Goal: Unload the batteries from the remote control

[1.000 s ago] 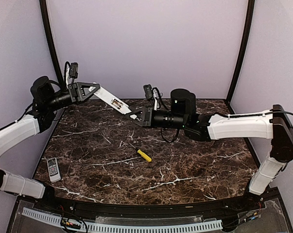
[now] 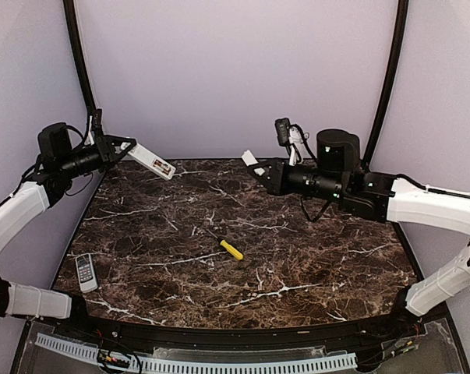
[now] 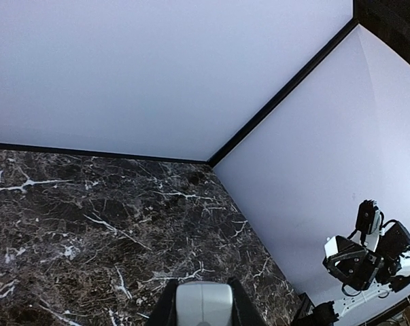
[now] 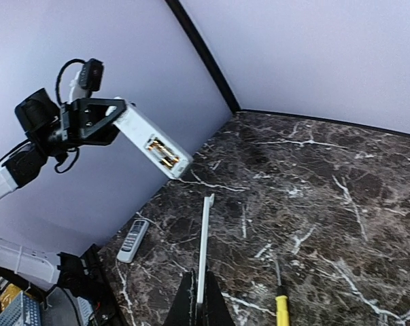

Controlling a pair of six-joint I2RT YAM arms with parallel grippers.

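Observation:
High at the left, my left gripper is shut on one end of a white remote control. Its battery compartment is uncovered, and batteries show inside it in the right wrist view. Only the remote's pale end shows in the left wrist view. My right gripper is shut on a thin white battery cover, held in the air right of centre and well apart from the remote. Edge-on, the cover is a narrow strip in the right wrist view.
A second remote lies buttons up on the dark marble table, at its left front. A yellow-handled screwdriver rests near the middle. The table's right side and back are bare.
My right gripper has moved right, carrying the cover away from the remote and leaving a wide gap. My left gripper has drawn back a little left with the remote. Screwdriver and second remote have stayed put.

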